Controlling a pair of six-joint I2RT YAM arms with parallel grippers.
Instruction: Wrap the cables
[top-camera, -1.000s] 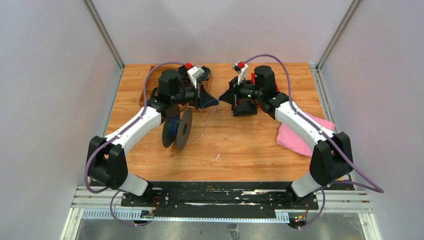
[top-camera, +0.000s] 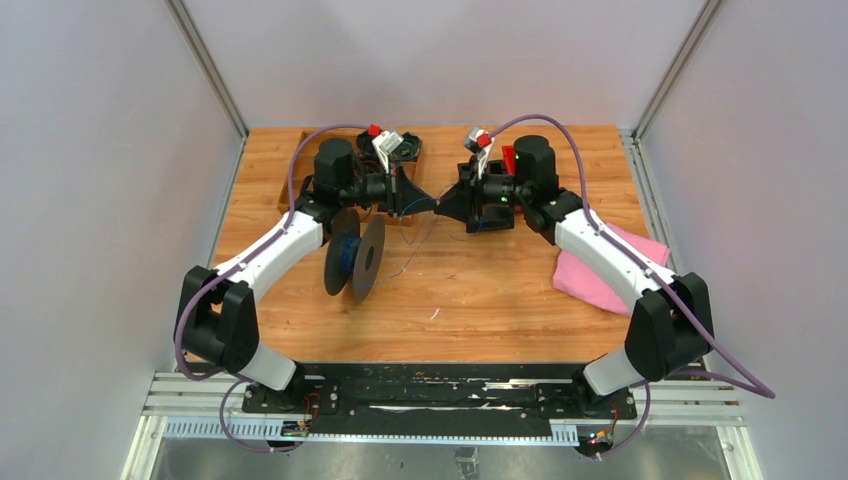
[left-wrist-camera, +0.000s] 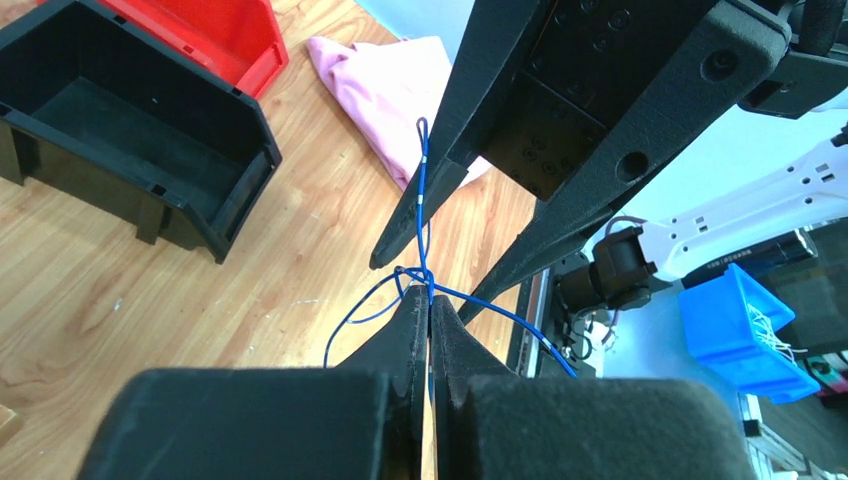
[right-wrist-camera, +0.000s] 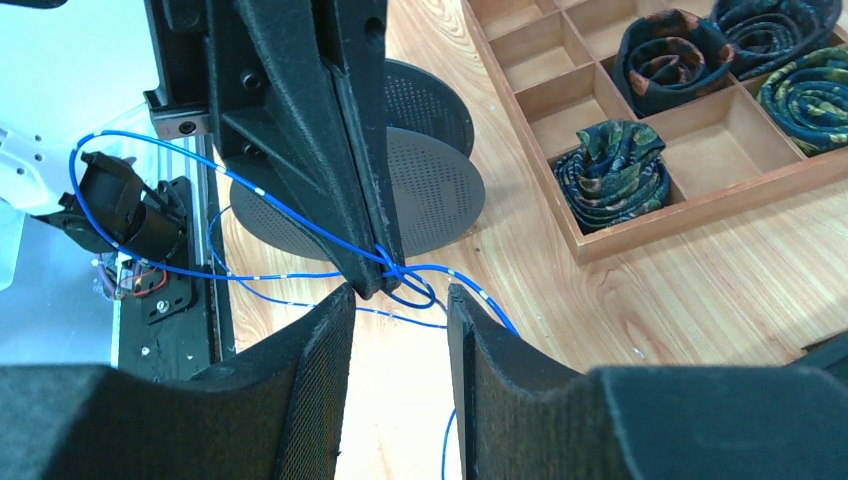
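A thin blue cable (left-wrist-camera: 535, 335) hangs in loops between my grippers over the table's middle. My left gripper is shut on it, with a crossing of loops just above its fingertips. My right gripper stands open at that crossing, its fingertips either side of the loops and close to the left gripper's tips. A spool with blue cable (top-camera: 367, 262) stands at the left of the table in the top view, the cable trailing from it.
A wooden compartment box with rolled cloths is at the back left. A black bin (left-wrist-camera: 120, 150) and red bin (left-wrist-camera: 225, 30) are at the back right, a pink cloth (top-camera: 600, 285) at the right. The front middle of the table is fairly clear.
My right gripper has shifted slightly toward the front since a second ago, staying close to the left gripper's tips. The left arm has barely moved.
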